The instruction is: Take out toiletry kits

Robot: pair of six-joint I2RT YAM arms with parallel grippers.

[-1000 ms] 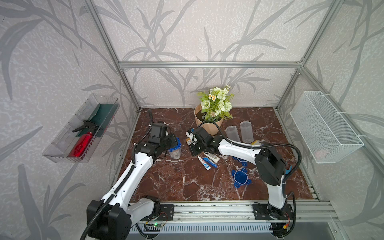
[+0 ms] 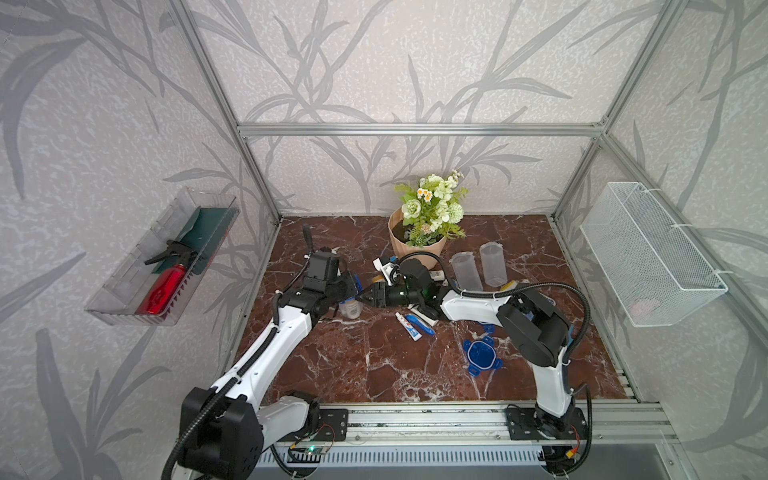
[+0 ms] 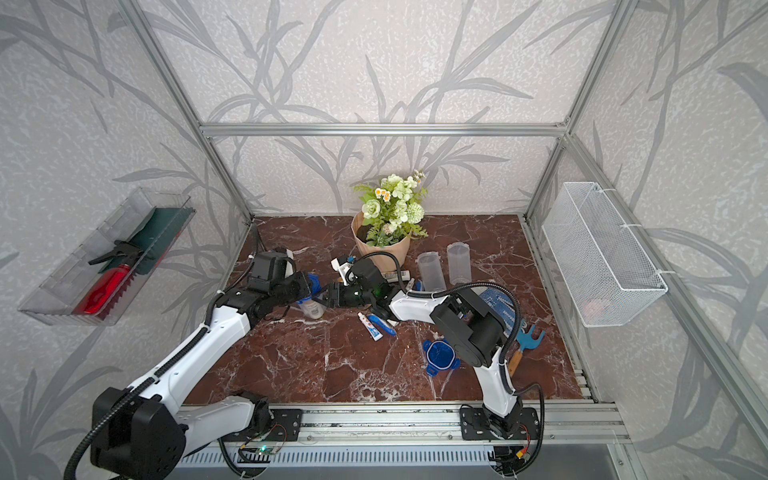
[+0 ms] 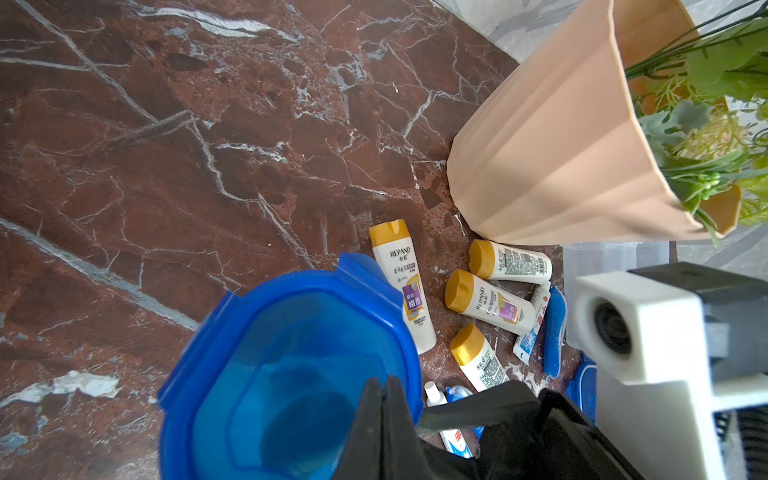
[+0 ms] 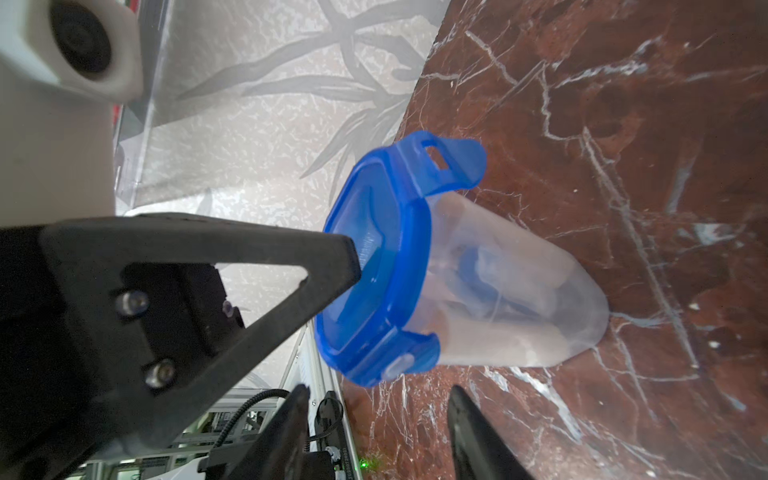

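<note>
A clear container (image 5: 512, 312) with a blue clip lid (image 5: 412, 248) stands on the table, pale contents showing through its wall. From above, the lid (image 4: 280, 284) fills the lower middle of the left wrist view. My left gripper is shut over the lid's edge, nothing visible between its fingers; whether it touches the lid I cannot tell. My right gripper is open, its fingers pointing toward the container from the side, empty. Loose toiletries lie beyond: white bottles with yellow caps, one bottle (image 4: 404, 284) right beside the container, and a toothpaste tube (image 2: 408, 326).
A flower pot (image 4: 552, 152) stands behind the bottles. Two clear cups (image 3: 445, 268) are at the back right, a loose blue lid (image 2: 481, 354) at the front right. The table's front left is clear.
The right gripper has moved left toward the container and turned, coming close to the left gripper. The left gripper has shifted slightly, now covering more of the lid in the top left view.
</note>
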